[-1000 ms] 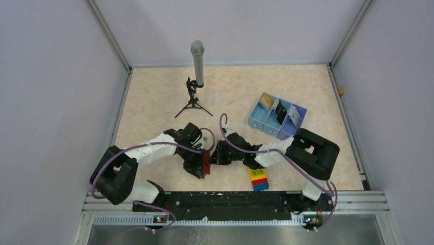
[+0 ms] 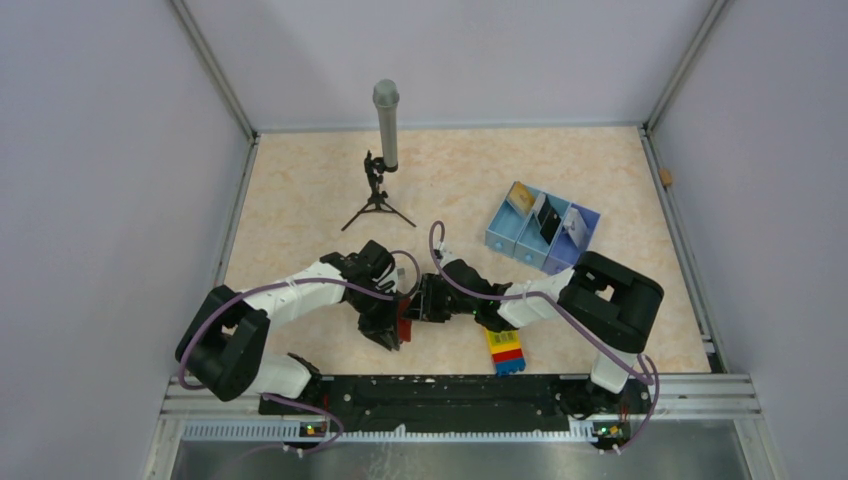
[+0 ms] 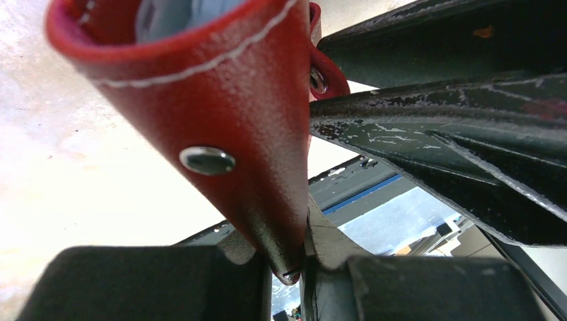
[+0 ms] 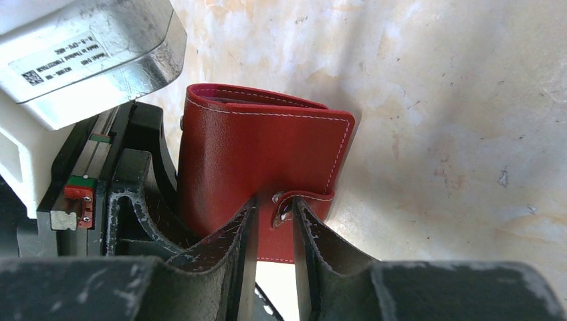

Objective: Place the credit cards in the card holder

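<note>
The red card holder (image 3: 247, 114) stands with its mouth upward, and translucent sleeves (image 3: 174, 17) show inside. My left gripper (image 2: 388, 337) has the holder's narrow end between its fingers and is shut on it. Across from it, my right gripper is open at the holder's other side, its fingertips on either side of the small snap strap (image 4: 307, 195). In the top view the holder (image 2: 405, 318) is mostly hidden between the two grippers. A gold card (image 2: 520, 198), a black card (image 2: 547, 218) and a whitish card (image 2: 577, 228) lean in separate compartments of the blue box (image 2: 503, 240).
A microphone (image 2: 387, 125) on a small tripod (image 2: 377, 195) stands at the back left. Coloured bricks (image 2: 506, 350) lie beneath the right arm near the front edge. Between tripod and blue box the table is clear.
The fingers of my right gripper look slightly further apart than a second ago. Both arms, the holder and the cards in the box show no clear movement.
</note>
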